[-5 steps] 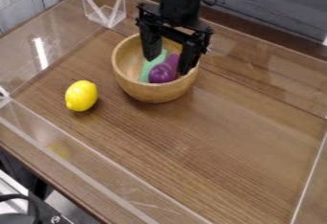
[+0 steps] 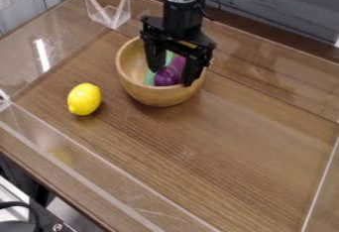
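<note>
The black gripper [image 2: 173,54] is open over a round wooden bowl [image 2: 157,92], its fingers reaching down on either side above the bowl. Inside the bowl a purple object [image 2: 169,74] lies beside a green one [image 2: 151,78], both partly hidden by the gripper. A yellow lemon-like object [image 2: 83,99] rests on the wooden table to the lower left of the bowl.
The wooden table [image 2: 225,167] is clear across the right and front. A clear plastic item [image 2: 109,8] sits at the back left, near the table's edge.
The gripper has moved slightly left and lower over the bowl. The objects on the table look unmoved.
</note>
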